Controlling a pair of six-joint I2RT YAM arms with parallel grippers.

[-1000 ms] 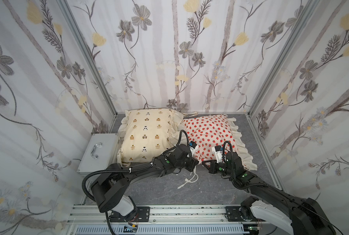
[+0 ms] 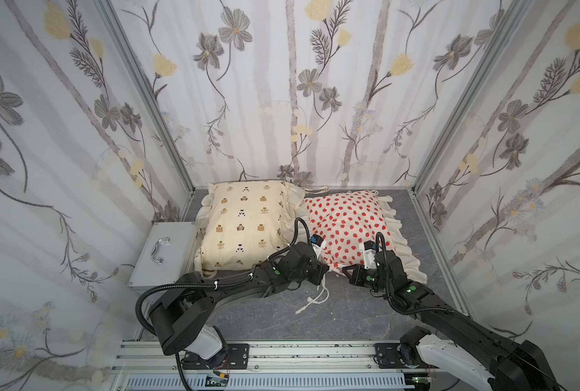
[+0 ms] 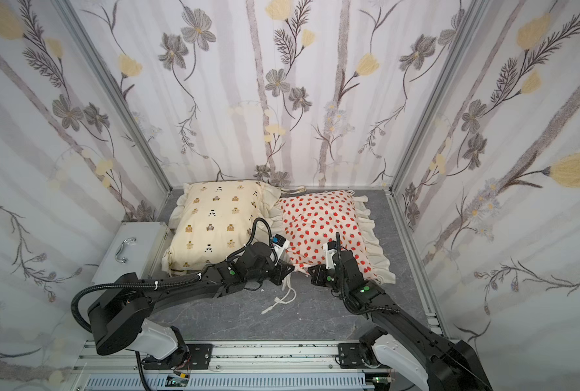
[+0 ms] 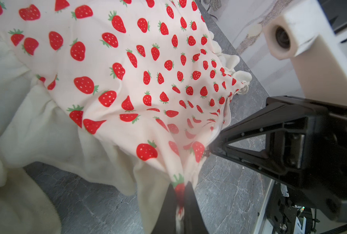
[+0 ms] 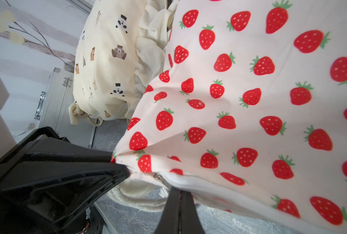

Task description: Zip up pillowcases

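Note:
The strawberry-print pillowcase [image 2: 348, 218] lies on the right side of the grey table, its front left corner pulled toward the front. My left gripper is shut on that corner, a fold of strawberry cloth pinched between its fingers. Just to the right, my right gripper is shut at the front edge; no cloth or zipper pull shows between its fingers. A white edge strip [image 5: 204, 185] runs rightward from there. A small metallic piece [image 5: 157, 177] shows between the two grippers, too small to tell whether it is the zipper slider.
A cream bear-print pillow [image 2: 244, 224] fills the left of the table, close beside the strawberry one. A silver case [image 2: 162, 251] stands farther left. White cord [image 2: 316, 299] trails from the corner. The front strip of table is bare.
My right gripper has shifted slightly to the right, away from the left gripper, along the pillowcase's front edge. The left arm has barely moved, and the pillows look the same.

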